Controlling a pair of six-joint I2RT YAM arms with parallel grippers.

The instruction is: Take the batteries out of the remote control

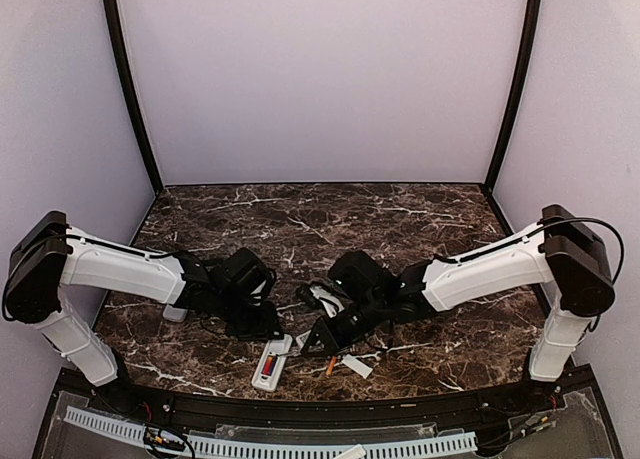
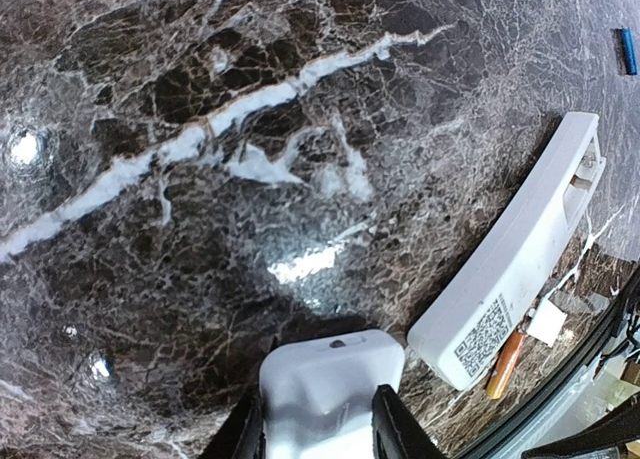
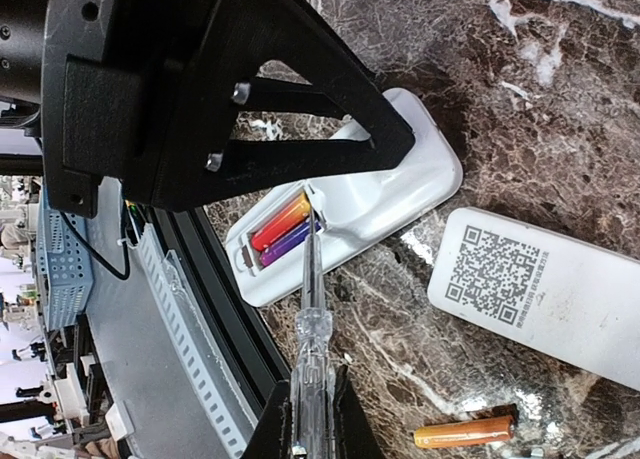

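The white remote control [image 1: 268, 371] lies near the table's front edge, its battery compartment uncovered. An orange battery [image 3: 281, 222] and a purple battery [image 3: 288, 241] lie side by side in it. At the remote's far end my left gripper is shut on its body, one finger on either side. My right gripper is shut on a slim clear tool [image 3: 312, 329]. That tool's thin tip points into the compartment, at the inner end of the batteries; whether it touches them I cannot tell.
Close beside the remote lies another white device with a QR code [image 3: 540, 289]. A loose orange battery [image 3: 465, 432] and a small white piece [image 1: 357, 365] rest to the right. Another pale object [image 1: 175, 313] sits at left. The back of the table is clear.
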